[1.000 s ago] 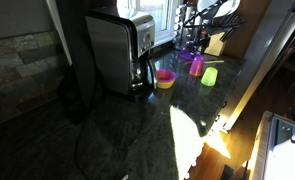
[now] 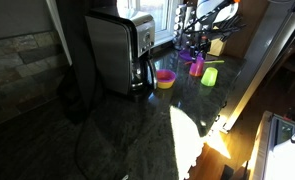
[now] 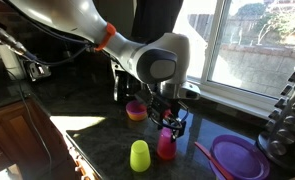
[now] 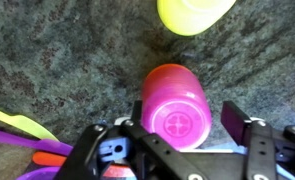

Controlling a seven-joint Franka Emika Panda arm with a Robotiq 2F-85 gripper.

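A pink-red cup (image 4: 177,115) stands upside down on the dark counter, its round base facing the wrist camera. My gripper is open just over it; one finger shows on each side of the cup, with gaps visible between. In exterior view 2 the gripper (image 3: 175,122) hangs down at the top of the pink cup (image 3: 167,146). A yellow-green cup (image 3: 140,157) stands close by, and part of this cup (image 4: 192,10) shows at the wrist view's top edge.
A purple plate (image 3: 239,157) lies near the window. Stacked pink and yellow bowls (image 2: 165,78) sit by the coffee maker (image 2: 120,55). Colored utensils (image 4: 22,122) lie at the wrist view's lower left. The near counter (image 2: 137,140) is mostly clear.
In exterior view 1 the arm's end has shifted slightly down toward the pink cup. The cups and bowls stay where they were.
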